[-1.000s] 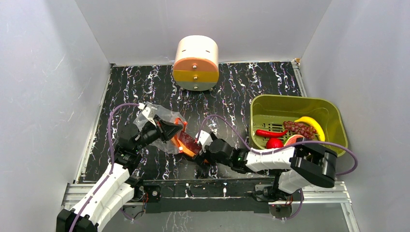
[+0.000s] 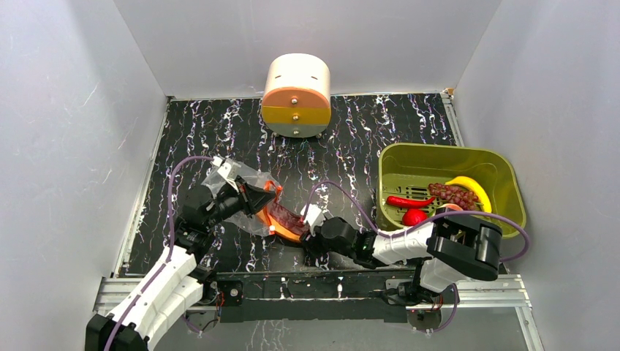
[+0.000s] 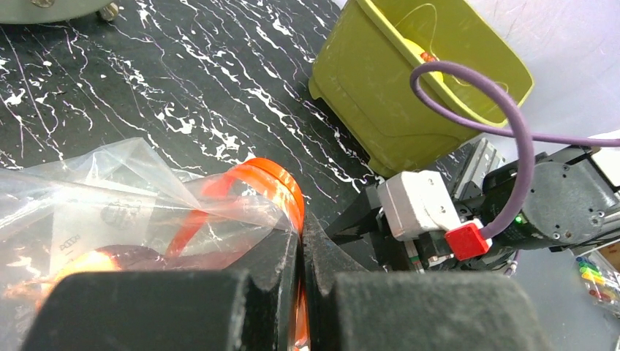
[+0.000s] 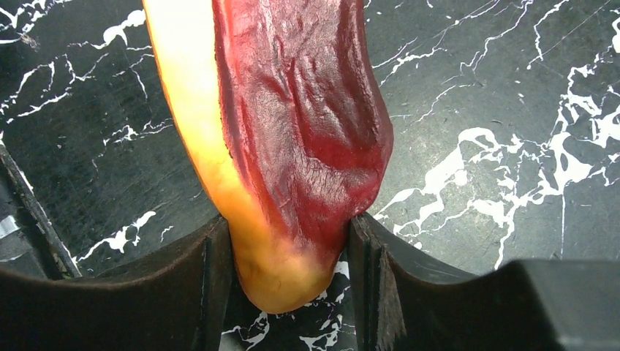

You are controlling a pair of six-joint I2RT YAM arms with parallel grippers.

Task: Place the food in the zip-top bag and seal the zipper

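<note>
A long piece of meat [image 2: 288, 219], dark red with a yellow-orange side, slants at the mouth of the clear bag [image 2: 252, 173]. My right gripper is shut across its near end, whose rounded tip pokes out past the fingers. Along the bag's opening runs an orange zipper strip [image 3: 272, 178]. My left gripper is shut on the strip and plastic at that edge. Red and orange show through the clear film [image 3: 102, 164] in the left wrist view; how far the meat reaches inside cannot be made out.
A green bin [image 2: 406, 155] at the right holds a banana [image 2: 473, 191], grapes [image 2: 453, 195], a red pepper [image 2: 409, 202] and more food. A rounded drawer box [image 2: 296, 88] stands at the back. Bare dark table [image 2: 343, 153] lies between them.
The right gripper has shifted slightly toward the table's front and right, and the meat's near end shows more from above. The left arm and the bag look almost still.
</note>
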